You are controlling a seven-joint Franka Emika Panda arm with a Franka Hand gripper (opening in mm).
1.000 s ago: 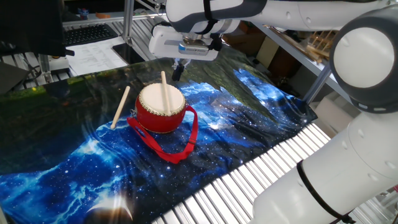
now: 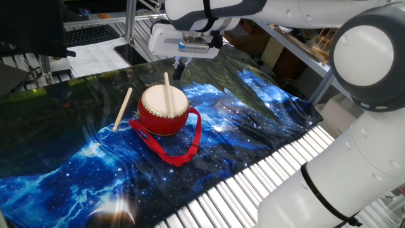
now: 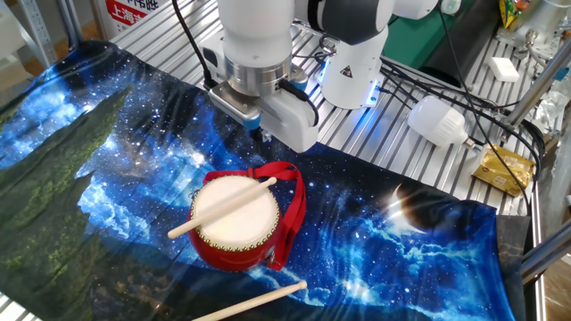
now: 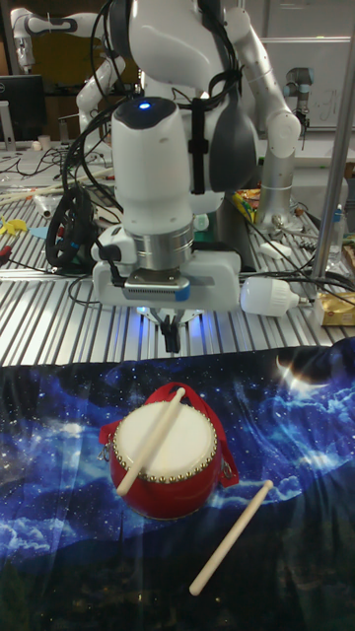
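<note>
A red drum (image 2: pixel 163 114) with a pale skin and gold studs stands upright on the cloth. Its red strap (image 2: pixel 190 149) lies looped beside it. One wooden drumstick (image 3: pixel 223 208) rests across the drum's skin; a second drumstick (image 4: pixel 231 538) lies on the cloth, apart from the drum. My gripper (image 4: pixel 171 336) hangs in the air, pointing down, behind the drum in exterior view 3. Its dark fingers (image 2: pixel 179 68) look closed together, with nothing visible between them. In exterior view 2 the hand's body mostly hides the fingertips.
A dark blue galaxy-print cloth (image 2: pixel 240 136) covers much of the slatted metal table (image 2: pixel 253 190), with small wrinkles. A white bulb-shaped object (image 3: pixel 437 121) and a gold packet (image 3: pixel 502 169) sit beyond the cloth. Cloth around the drum is mostly clear.
In exterior view 1 my gripper has shifted slightly left and up. Drum, strap and both drumsticks have stayed put.
</note>
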